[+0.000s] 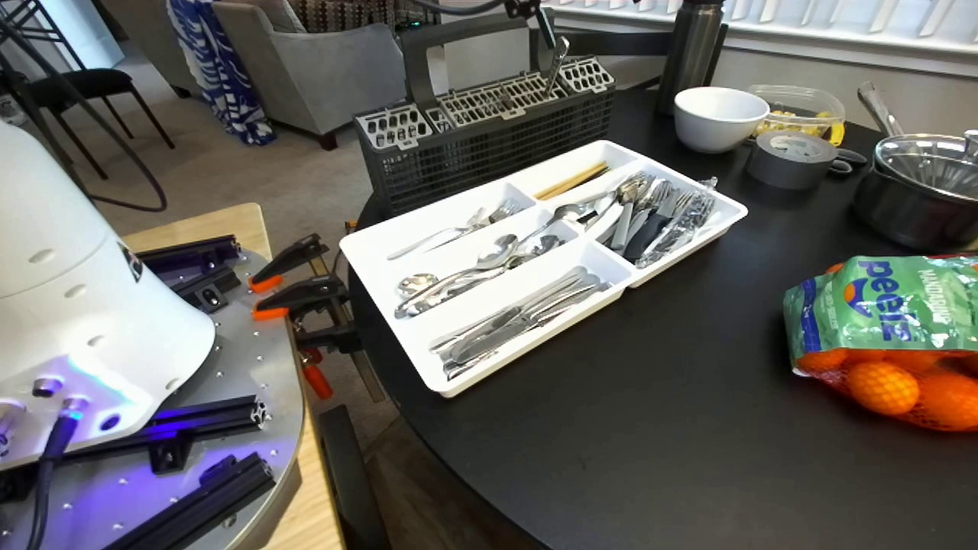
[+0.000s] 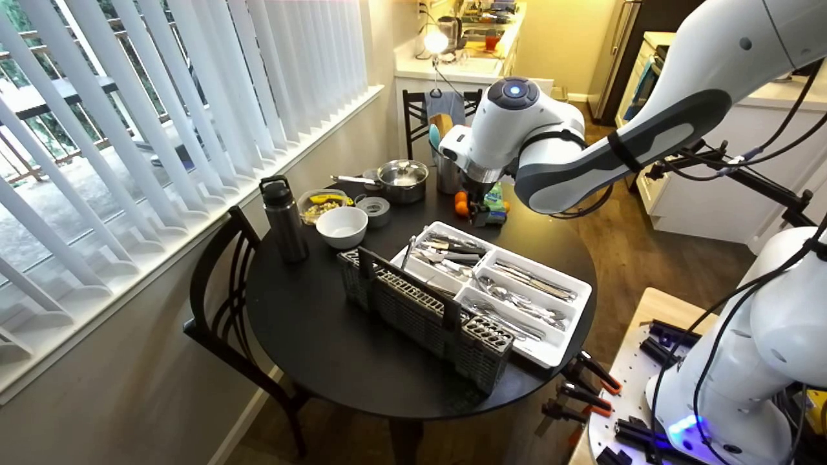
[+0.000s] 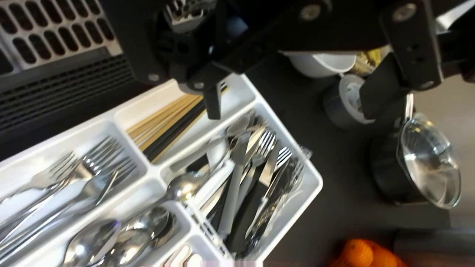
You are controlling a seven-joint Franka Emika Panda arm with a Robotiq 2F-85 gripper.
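Observation:
My gripper stands open with its fingers wide apart and nothing between them. In the wrist view it hangs above the far part of the white cutlery tray (image 1: 426, 376) and the dark table. Exterior view 1 catches only a bit of its fingers at the top edge. The tray holds forks (image 3: 89, 171), spoons (image 1: 490, 261), table knives (image 1: 523, 316), chopsticks (image 3: 167, 129) and a compartment of mixed utensils (image 3: 249, 182). Behind the tray is a grey dishwasher basket (image 1: 486, 137) with a metal utensil (image 1: 558, 63) upright in it.
A white bowl (image 1: 720, 119), a tape roll (image 1: 793, 160), a plastic food container (image 1: 807, 110), a lidded pot (image 1: 926, 192) and a dark bottle (image 1: 689, 55) occupy the table's far side. A bag of mandarins (image 1: 885, 344) lies right of the tray. The near tabletop is clear.

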